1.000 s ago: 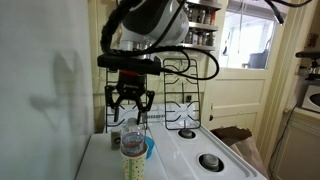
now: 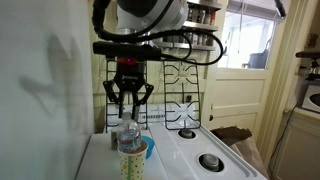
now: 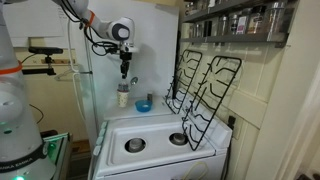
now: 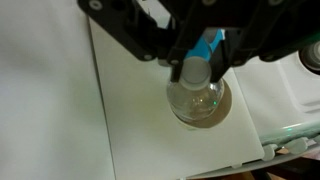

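Note:
A clear plastic bottle (image 2: 129,136) with a pale cap stands upright, its lower part at the mouth of a cream patterned cup (image 2: 132,166). My gripper (image 2: 127,108) points straight down over it, shut on the bottle's top. From the wrist, the white cap (image 4: 195,70) shows between the dark fingers, with the clear bottle body (image 4: 196,98) below it. Around the bottle a brownish round edge shows in the wrist view. How deep the bottle sits in the cup cannot be told. The far exterior view shows the cup (image 3: 122,99) small, below the gripper (image 3: 124,77).
A blue bowl (image 2: 149,146) stands close behind the cup. To the right is the white stove (image 2: 190,155) with round burners; its black grates (image 3: 211,85) lean upright at the back. A white wall (image 2: 35,90) runs close on the left.
The gripper has shifted slightly left. The bottle also appears a little further left and higher, its top now up at the fingers. The bowl and stove have not moved.

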